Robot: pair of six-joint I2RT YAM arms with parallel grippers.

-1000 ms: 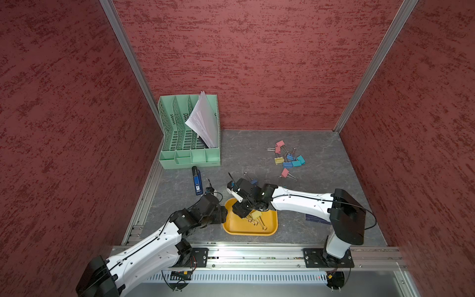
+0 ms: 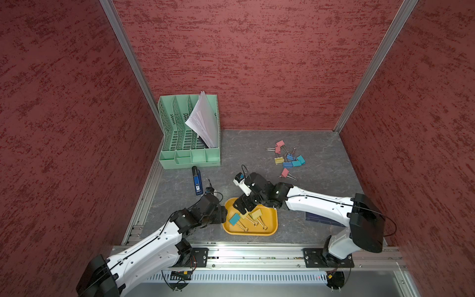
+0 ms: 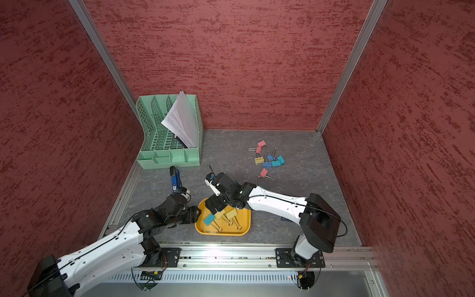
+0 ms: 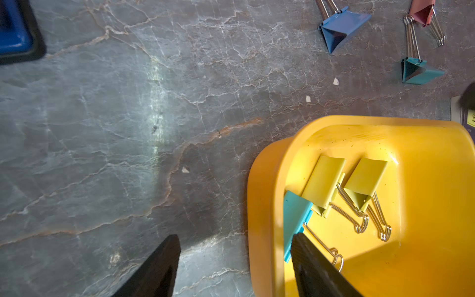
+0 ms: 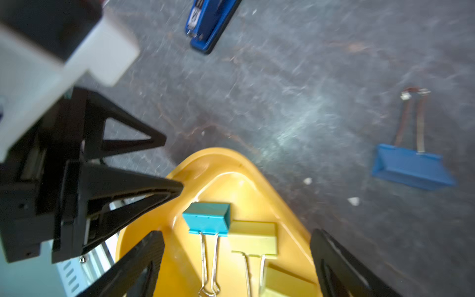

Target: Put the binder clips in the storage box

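The yellow storage box [image 2: 250, 234] sits at the table's front. Inside lie a teal binder clip [image 2: 234, 219] and two yellow clips [image 4: 323, 181]. In the left wrist view my left gripper is part open, its fingers on either side of the box's left wall. Above the box's left part, my right gripper is open and holds nothing. Farther back lies a loose group of pink, yellow, blue and teal clips [image 2: 288, 163]. A blue clip [image 5: 413, 165] and a dark teal clip [image 4: 419, 71] lie nearer the box, mostly hidden by the right arm from above.
A blue stapler [image 2: 197, 180] lies left of the box, in front of a green file organizer [image 2: 191, 157] holding papers. A dark flat object [image 2: 324, 218] shows partly under the right arm. Table space between organizer and clip group is clear.
The right gripper rose and moved back and right. A teal clip now shows in the box where none showed a second ago. The left arm looks still.
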